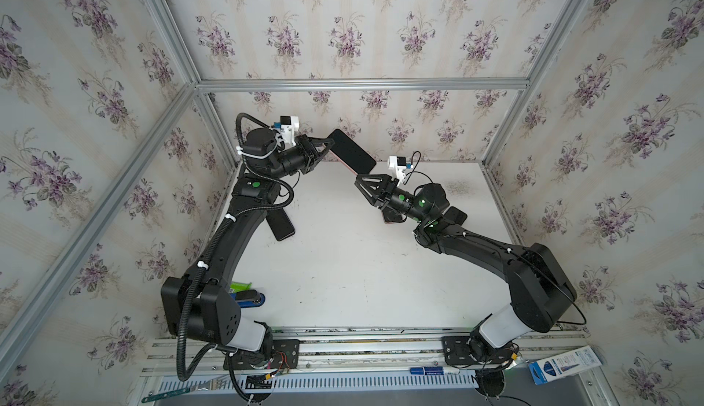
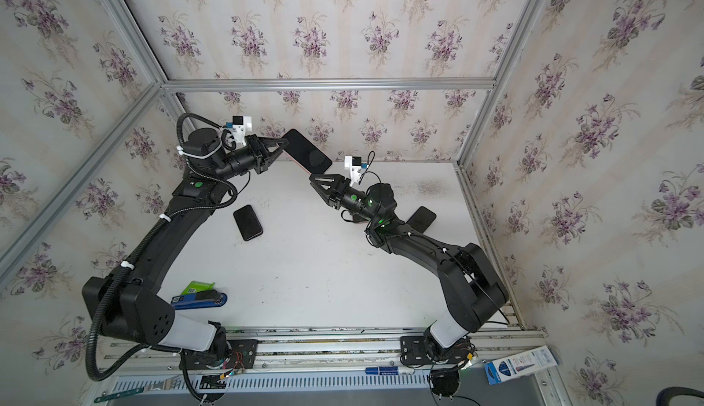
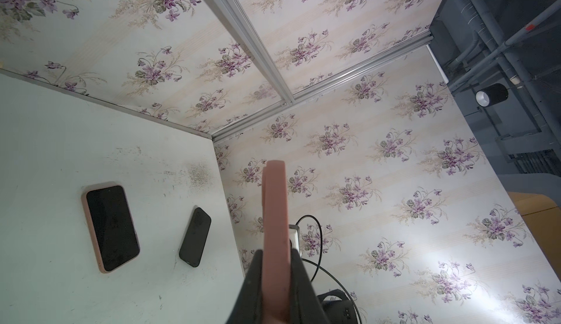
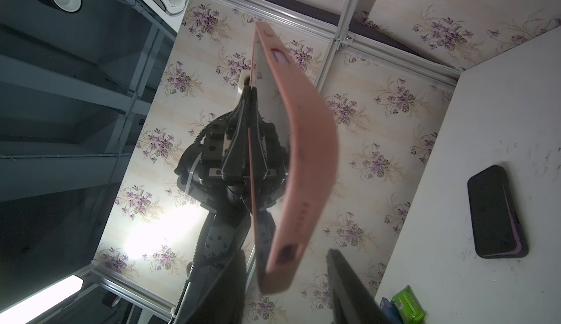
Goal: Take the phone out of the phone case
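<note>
A phone in a pink case (image 1: 350, 149), screen dark, hangs tilted in the air, seen edge-on as a pink strip (image 3: 274, 207) in the left wrist view. My left gripper (image 1: 327, 143) is shut on its upper end. My right gripper (image 1: 360, 183) is at the lower end, part open; in the right wrist view its fingertips stand either side of the case's near bottom corner (image 4: 277, 271), blurred, with a gap visible on the right side.
Other phones lie on the white table (image 2: 308, 259): one left (image 2: 248, 221), one right (image 2: 421, 219), another in a pink case (image 3: 114, 224) behind my right arm. Blue and green objects (image 2: 198, 297) lie at the front left. The table's middle front is clear.
</note>
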